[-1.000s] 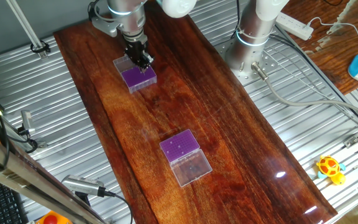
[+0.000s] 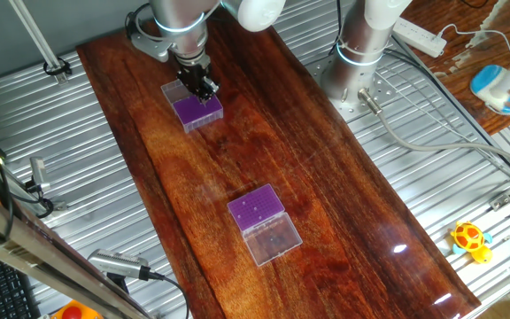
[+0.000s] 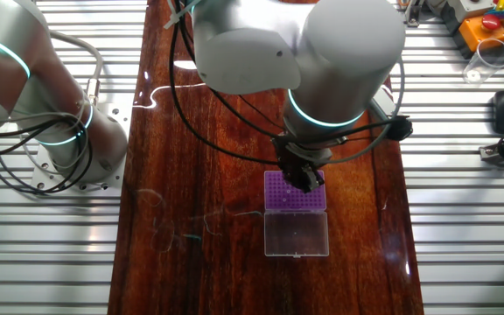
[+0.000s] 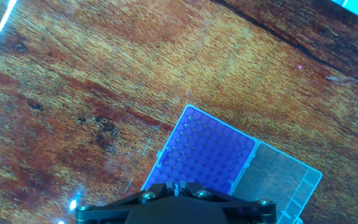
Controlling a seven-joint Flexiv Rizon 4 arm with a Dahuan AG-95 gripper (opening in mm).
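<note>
My gripper (image 2: 207, 90) points down over a purple tube rack (image 2: 199, 110) in a clear box near the far end of the wooden table. The box's clear lid (image 3: 296, 234) lies folded back, flat beside the rack. In the wrist view the rack (image 4: 207, 149) shows a grid of round wells, with paler spots along its upper left side. The gripper's fingertips (image 4: 188, 187) stand close together at the rack's lower edge, with a very narrow gap. Whether anything small sits between them is too small to tell. The height of the tips above the wells is unclear.
A second purple rack (image 2: 256, 207) with a few pale spots stands nearer the table's middle, its clear lid (image 2: 273, 239) open. Bare wood lies between the boxes. My own arm's column (image 2: 354, 66) rises beside the table, and a toy turtle (image 2: 469, 237) lies off the edge.
The arm above the far rack has shifted very slightly; both boxes stay put. At the far right, a hand has come into view and a blue-and-white object has moved.
</note>
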